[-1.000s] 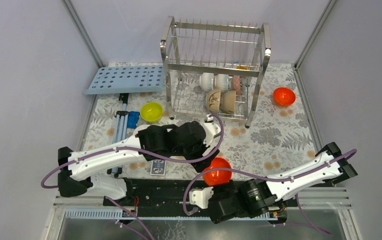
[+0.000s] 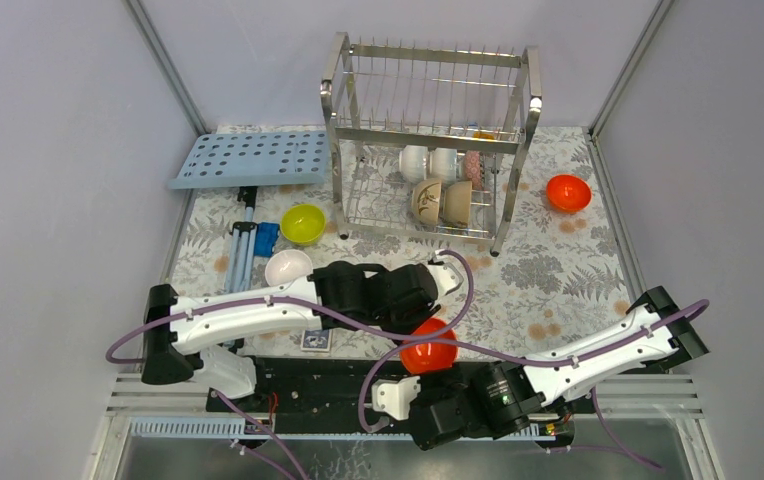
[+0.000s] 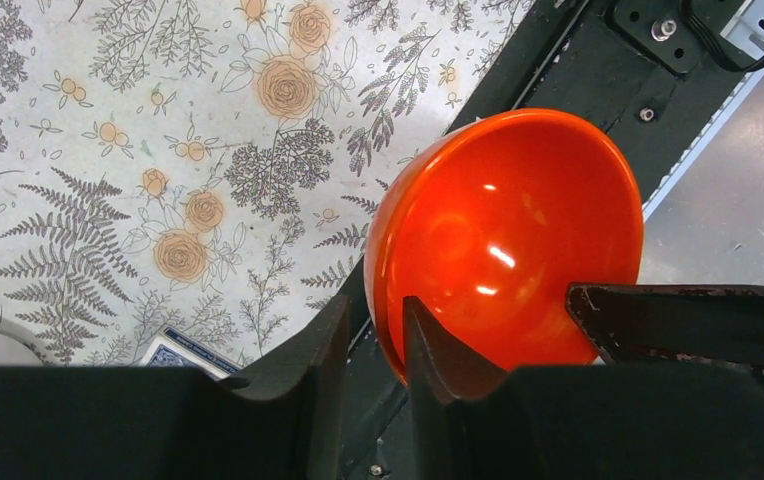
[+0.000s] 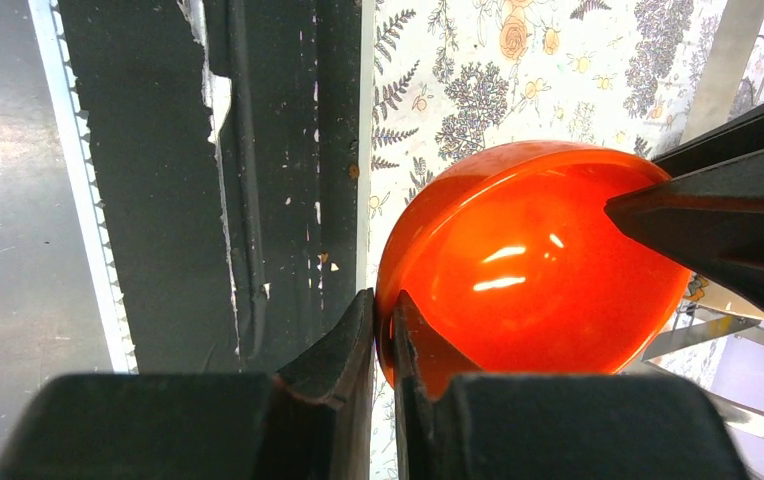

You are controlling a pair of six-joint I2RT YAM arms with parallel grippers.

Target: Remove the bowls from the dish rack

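An orange bowl (image 2: 430, 357) is held tilted at the front edge of the table, between the two arms. My right gripper is shut on its rim. On another part of the rim, my left gripper stands part open, one finger inside the bowl and one outside, with a gap showing beside the wall. In the dish rack (image 2: 420, 137), brown-beige bowls (image 2: 426, 203) stand on the lower level, with white bowls (image 2: 414, 163) and a pink patterned one (image 2: 472, 168) behind. Another orange bowl (image 2: 568, 193) sits on the table right of the rack.
Left of the rack are a lime bowl (image 2: 303, 224), a white bowl (image 2: 288, 266), a blue perforated tray (image 2: 253, 160) and a folded stand (image 2: 242, 250). A card box (image 2: 316, 339) lies near the front edge. Open table lies right of centre, in front of the rack.
The left arm has moved right and towards the front, up to the orange bowl's rim. The bowl and right gripper have shifted slightly left.
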